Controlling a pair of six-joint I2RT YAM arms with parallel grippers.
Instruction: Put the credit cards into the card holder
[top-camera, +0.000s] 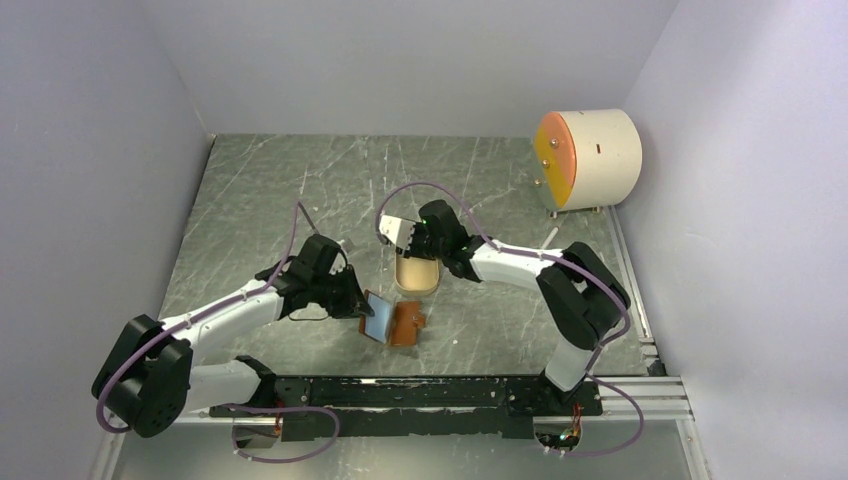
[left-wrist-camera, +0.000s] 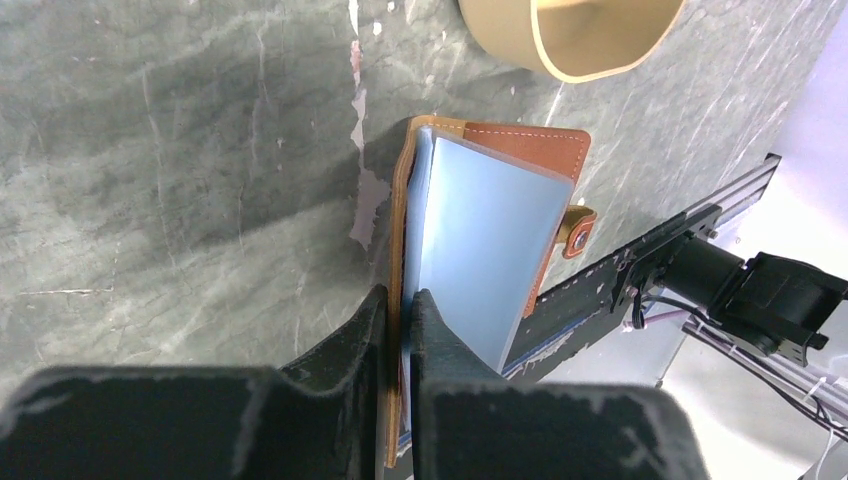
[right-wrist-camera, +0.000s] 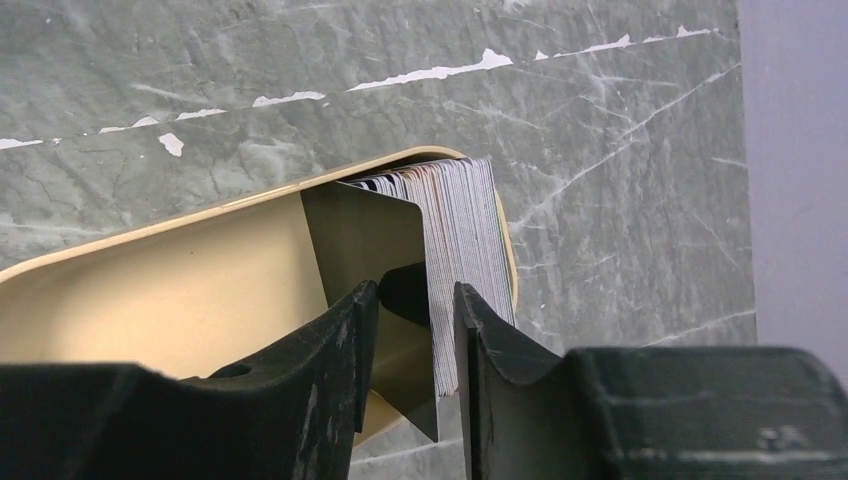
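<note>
My left gripper is shut on the brown leather card holder (left-wrist-camera: 535, 150), which stands opened with pale blue sleeves (left-wrist-camera: 485, 230) showing. In the top view it is near the front middle. Behind it lies a beige box (right-wrist-camera: 200, 290) holding a dense stack of cards (right-wrist-camera: 460, 230) at one end, with a dark card (right-wrist-camera: 355, 240) leaning out from the stack. My right gripper is over the box, part open, its fingers either side of the leaning card's edge; whether they touch it is unclear.
A white cylindrical cabinet (top-camera: 600, 160) with coloured drawers stands at the back right. The back and left of the marble table (top-camera: 270, 170) are mostly clear. Walls enclose the sides and back.
</note>
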